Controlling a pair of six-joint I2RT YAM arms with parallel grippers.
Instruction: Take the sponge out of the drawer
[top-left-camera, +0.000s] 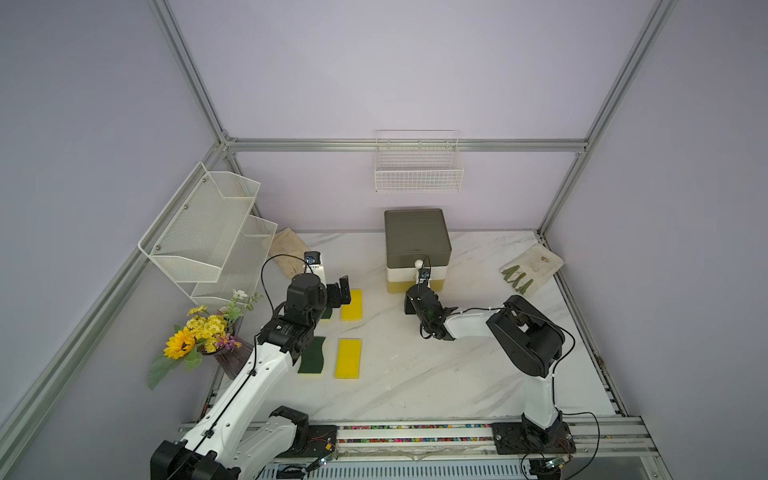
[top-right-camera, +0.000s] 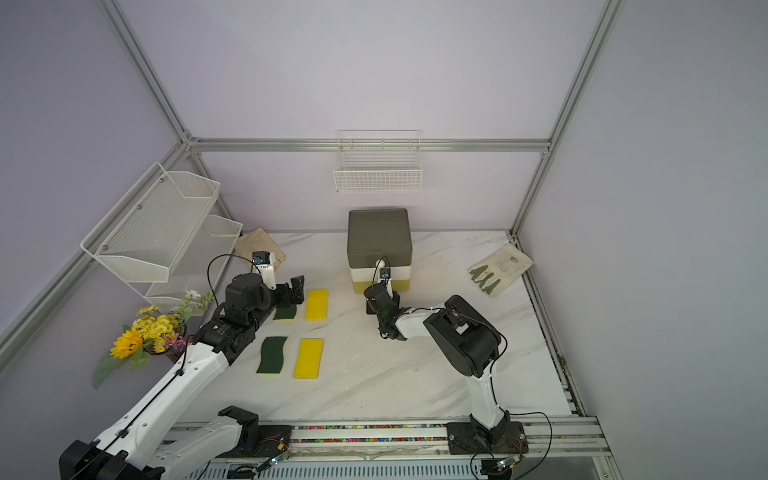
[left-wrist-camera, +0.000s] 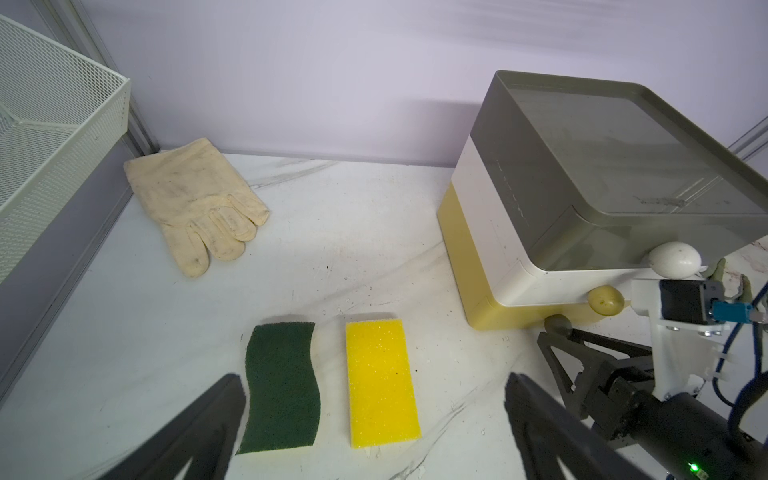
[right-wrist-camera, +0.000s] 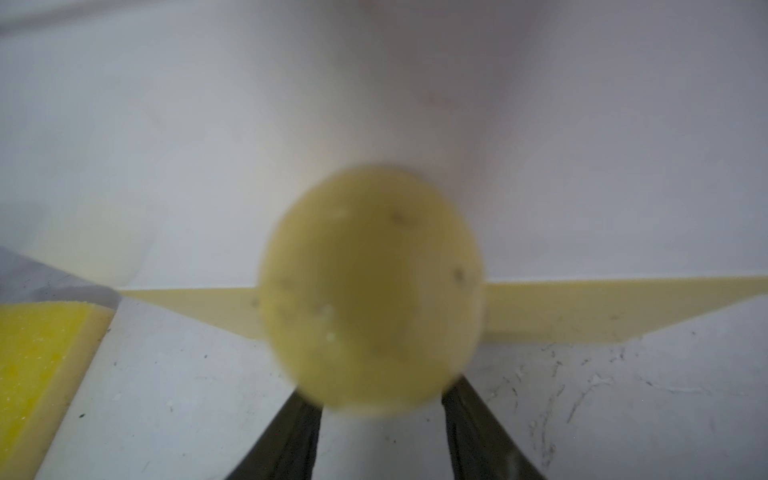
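Note:
The drawer box (top-left-camera: 413, 236), grey over white over yellow, stands closed at the back centre, with white, yellow and grey knobs on its front. My right gripper is open at that front; a yellow knob (right-wrist-camera: 371, 296) looms blurred just at its fingertips in the right wrist view. My left gripper is open above the table, nothing held. Beneath it lie a yellow sponge (left-wrist-camera: 380, 380) and a dark green one (left-wrist-camera: 281, 384); another pair lies nearer the front in the top views. The drawers' insides are hidden.
Wire shelves (top-left-camera: 208, 224) and flowers (top-left-camera: 204, 336) stand on the left. A beige glove (left-wrist-camera: 200, 208) lies at the back left, a green-fingered glove (top-left-camera: 532, 268) at the back right. A wire basket (top-left-camera: 418, 168) hangs on the back wall. The front centre-right table is clear.

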